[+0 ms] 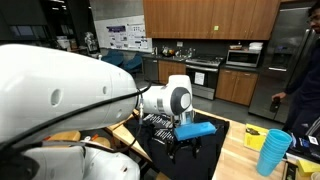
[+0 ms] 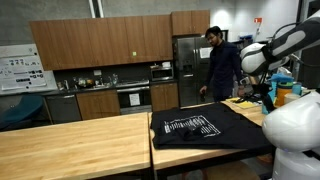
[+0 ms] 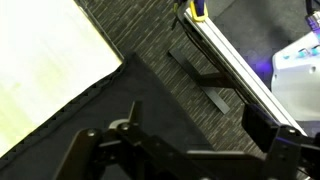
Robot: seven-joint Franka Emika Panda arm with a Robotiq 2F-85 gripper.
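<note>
My gripper (image 1: 183,150) is above the black cloth in the first exterior view, below the blue part of the arm. In the wrist view the gripper has its two dark fingers far apart, so it stands open, and nothing shows between them. Part of the black cloth (image 3: 135,95) lies below it, with the table's corner beside the floor. The cloth (image 1: 204,158) covers much of the table, and white markings (image 2: 188,127) show on it in the second exterior view.
A blue cup (image 1: 272,152) stands to the right of the cloth, close to a yellow and blue item (image 1: 256,137). A person (image 2: 222,65) stands behind the table. Bare wooden tabletop (image 2: 75,148) lies left of the cloth.
</note>
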